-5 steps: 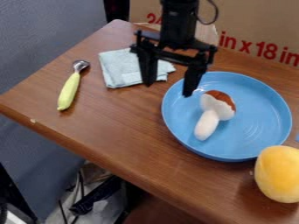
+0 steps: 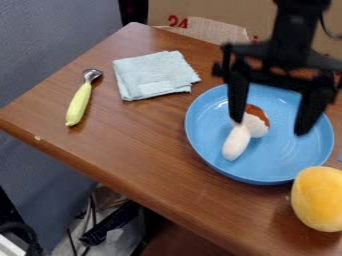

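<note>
My black gripper [image 2: 270, 115] hangs open over the blue plate [image 2: 290, 155], one finger reaching down on each side of the top of a toy mushroom. The mushroom [image 2: 235, 142], white-stemmed with a red-brown cap, lies on the plate, its cap partly hidden behind the left finger. Whether the fingers touch it, I cannot tell.
A folded pale blue cloth [image 2: 154, 74] lies at the back left. An ice-cream scoop [image 2: 79, 100] with a yellow-green handle is near the left table edge, a yellow round plush [image 2: 318, 199] at the front right. The front-middle table is clear. Cardboard stands behind.
My gripper has moved right and down, from beside the cloth to over the mushroom on the plate. The objects on the table look unmoved.
</note>
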